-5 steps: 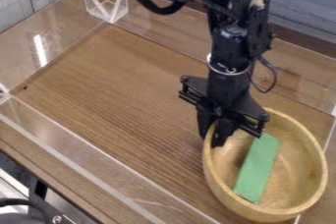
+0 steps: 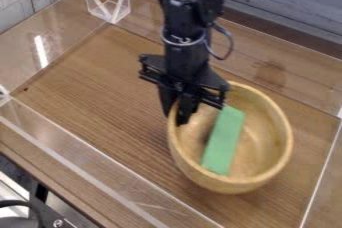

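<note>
My black gripper (image 2: 182, 96) reaches down at the near left rim of a tan oval bowl (image 2: 251, 172), which sits on the right of the wooden table. The fingertips are over that rim; whether they grip it is hard to see. A green rectangular block (image 2: 222, 142) lies inside the bowl.
The wooden table (image 2: 80, 107) is mostly bare on the left. A small clear wire-like or plastic object (image 2: 107, 4) stands at the back left. Black cables (image 2: 30, 210) lie off the table's near left edge.
My gripper and the bowl with the green block in it have moved left together across the table.
</note>
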